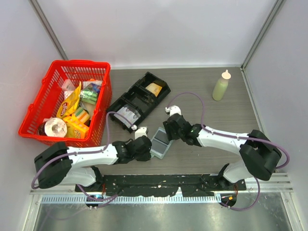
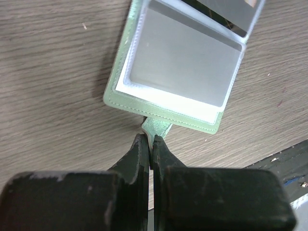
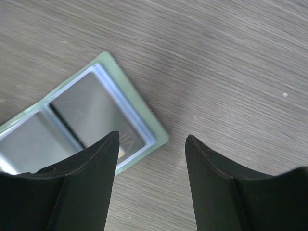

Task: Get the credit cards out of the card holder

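Observation:
The pale green card holder [image 1: 159,147] lies opened flat on the table, showing clear pockets with grey cards [image 2: 183,55] inside them. My left gripper is shut on the small green tab [image 2: 158,126] at the holder's edge. Over the holder's far end, my right gripper stands partly open, with nothing between its fingers. In the right wrist view a dark grey card [image 3: 94,113] shows within its pocket. The left finger overlaps the holder's corner in that view.
Left of the holder stands a red basket [image 1: 102,120] full of packets. A black compartment tray [image 1: 142,100] lies behind the holder, close to the left gripper. At the back right is a bottle [image 1: 221,86]. Table to the right is clear.

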